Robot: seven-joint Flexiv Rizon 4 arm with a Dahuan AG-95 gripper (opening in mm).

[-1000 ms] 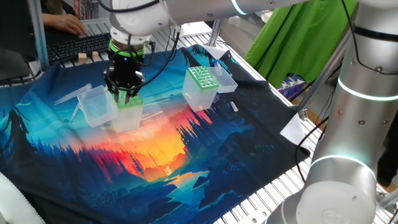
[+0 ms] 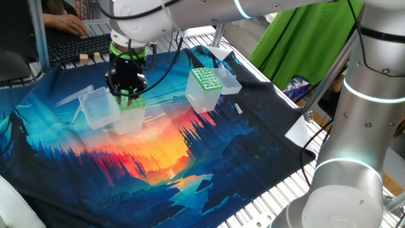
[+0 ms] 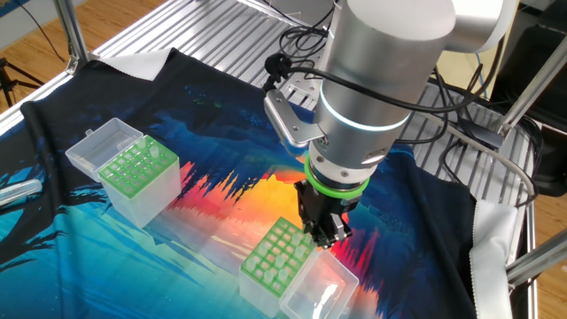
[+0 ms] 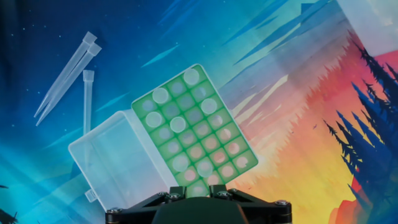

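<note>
A clear box with a green tip rack [image 4: 202, 129] holds several translucent pipette tips, and some of its cells look empty. My gripper is over the rack's near end in the wrist view, its fingers [image 4: 178, 191] a small gap apart. One round tip top [image 4: 198, 188] shows in that gap; whether the fingers touch it I cannot tell. From the second exterior view, the gripper [image 3: 328, 237] is at the edge of this rack [image 3: 276, 257], beside its open clear lid [image 3: 326, 288]. A second green-topped box [image 2: 204, 92] stands apart, lid open.
Loose pipette tips [image 4: 67, 78] lie on the printed cloth beyond the lid. A small pale piece [image 2: 238, 108] lies near the second box. The cloth's front half [image 2: 158, 183] is clear. Cables [image 2: 166, 69] hang around the wrist.
Over the last second the gripper stays at the same rack, with barely any shift of the arm. The boxes and loose tips have not moved.
</note>
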